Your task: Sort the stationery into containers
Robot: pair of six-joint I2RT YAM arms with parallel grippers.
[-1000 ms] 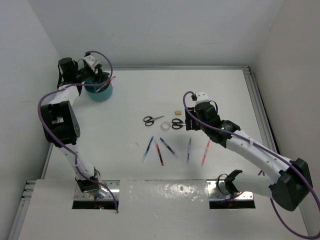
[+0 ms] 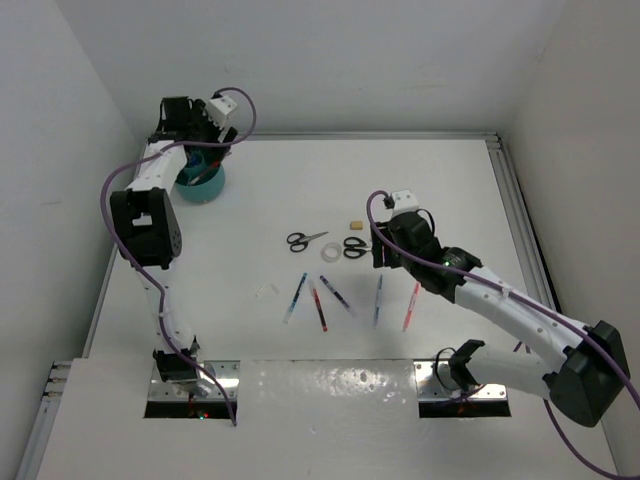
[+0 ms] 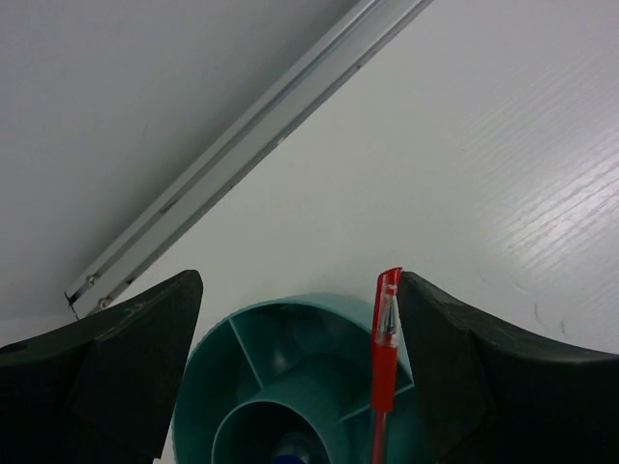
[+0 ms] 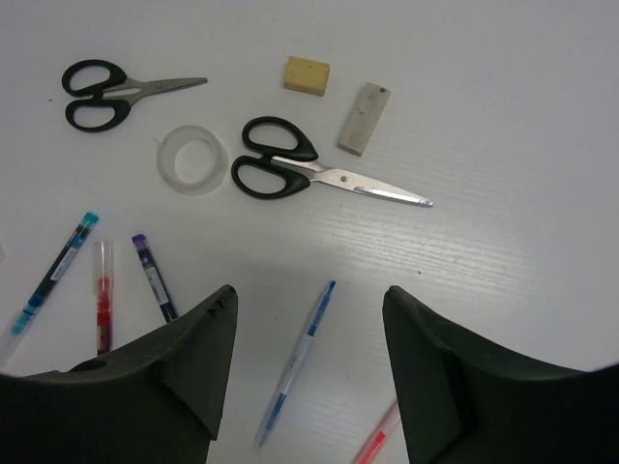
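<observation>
My left gripper is open over the teal round compartmented container (image 2: 200, 190) at the back left; a red pen (image 3: 384, 367) stands in it. My right gripper, open, hovers over the middle-right of the table. Below it lie a blue pen (image 4: 300, 358), a red pen (image 4: 380, 430), a purple-capped pen (image 4: 155, 275), a red marker (image 4: 103, 300), a teal-capped pen (image 4: 53, 275), two black scissors (image 4: 273, 184) (image 4: 106, 97), a tape roll (image 4: 191, 159), a yellow block (image 4: 306, 75) and a grey eraser (image 4: 364, 118).
The white table (image 2: 270, 185) has clear space at the back centre and right. Walls and a metal rail (image 2: 500, 200) border it. Small clear items (image 2: 267, 289) lie left of the pens.
My left gripper has moved right and toward the back above the container, with its arm turning along. The right arm has shifted very slightly.
</observation>
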